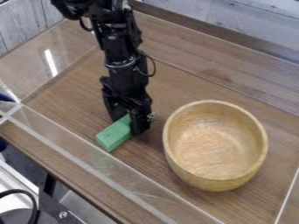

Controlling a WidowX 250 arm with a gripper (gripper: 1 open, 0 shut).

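The black robot arm comes down from the top of the camera view, and its gripper (126,121) is low over a green rectangular block (114,136) that lies on the wooden table. The gripper's dark fingers cover the upper right end of the block. They appear to be apart, though their tips are dark and hard to make out; whether they touch the block I cannot tell. To the right sits a large round tan wooden bowl (216,149), empty.
The wooden tabletop (211,61) is clear behind the bowl and left of the arm. A clear edge strip runs along the lower left, with a black cable (26,197) beyond it.
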